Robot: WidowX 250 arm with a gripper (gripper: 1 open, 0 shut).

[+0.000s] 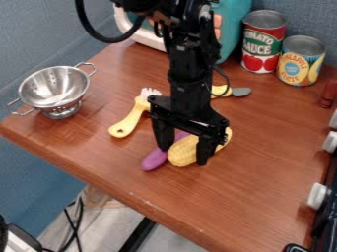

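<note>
My black gripper point(190, 138) is low over the middle of the wooden table point(105, 157), above a yellow corn-like toy point(183, 156) and a purple toy point(154, 160) lying beside it. The fingers cover part of both toys; whether they hold anything is unclear. A yellow brush with white bristles point(129, 121) lies to the left, and a yellow-handled spreader or knife point(239, 92) lies behind the arm.
A steel colander point(55, 91) sits at the left edge. Two cans point(262, 41) point(302, 61), a red bottle point(328, 94) and a turquoise object point(232, 20) stand at the back. A black appliance point(325, 217) is at the right. The front-right table is clear.
</note>
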